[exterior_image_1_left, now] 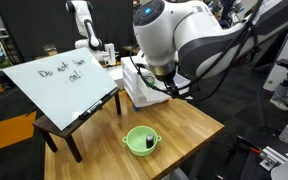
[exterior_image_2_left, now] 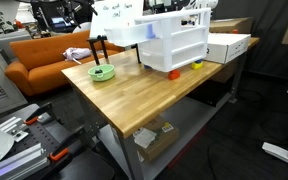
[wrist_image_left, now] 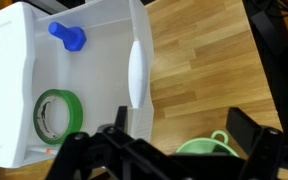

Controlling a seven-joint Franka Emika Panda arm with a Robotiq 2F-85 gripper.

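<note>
In the wrist view my gripper is open, its dark fingers wide apart and nothing held between them. To the left lies an open white drawer (wrist_image_left: 99,75), with a pale rounded handle (wrist_image_left: 138,70) on its side facing the gripper. Inside it are a green tape roll (wrist_image_left: 58,116) and a blue object (wrist_image_left: 68,36). A green bowl (wrist_image_left: 209,146) shows at the lower edge, partly hidden by the gripper. Exterior view 1 shows the bowl (exterior_image_1_left: 131,141) on the table with a dark object (exterior_image_1_left: 151,141) inside; the arm covers part of the drawer unit (exterior_image_1_left: 141,91).
A white board (exterior_image_1_left: 64,82) with handwriting leans at the left of the table. In exterior view 2, small red (exterior_image_2_left: 174,75) and yellow (exterior_image_2_left: 197,65) items sit beside the white drawer unit (exterior_image_2_left: 179,40). The wooden tabletop (exterior_image_2_left: 134,97) in front of it is clear.
</note>
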